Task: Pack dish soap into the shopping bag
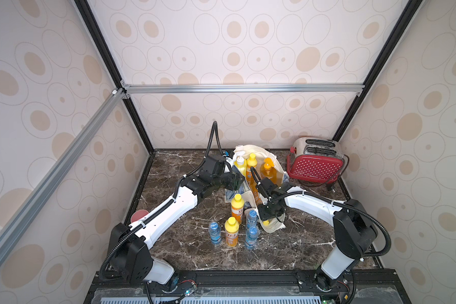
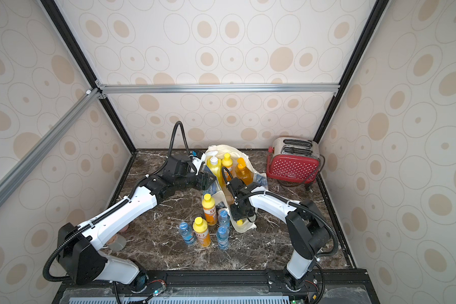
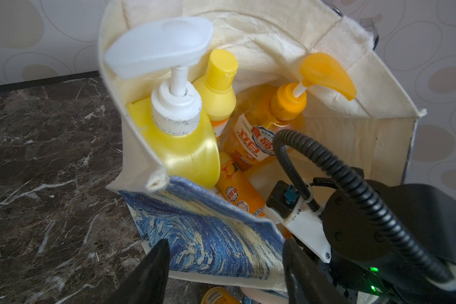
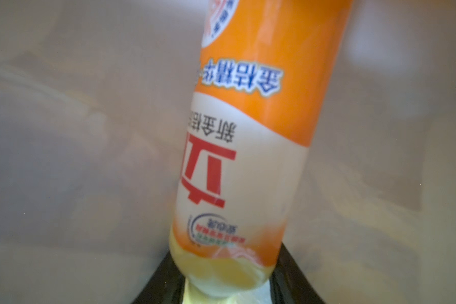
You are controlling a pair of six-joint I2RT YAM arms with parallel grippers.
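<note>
The cream shopping bag [image 1: 253,148] stands at the back centre, its mouth facing up. Inside it are a white-pump yellow bottle [image 3: 177,136], a yellow-capped bottle [image 3: 220,71] and an orange pump bottle [image 3: 283,103]. An orange dish soap bottle [image 4: 248,111] lies slanted in the bag, yellow cap [image 1: 266,222] toward the front. Around its neck end stand the parted fingers of my right gripper; contact cannot be made out. My left gripper is open at the bag's blue-patterned side [image 3: 207,238], its fingers apart.
Two upright yellow-capped orange bottles [image 1: 231,232] and several small blue water bottles [image 1: 214,232] stand just in front of the bag. A red toaster [image 1: 316,164] is at the back right. The front right of the counter is clear.
</note>
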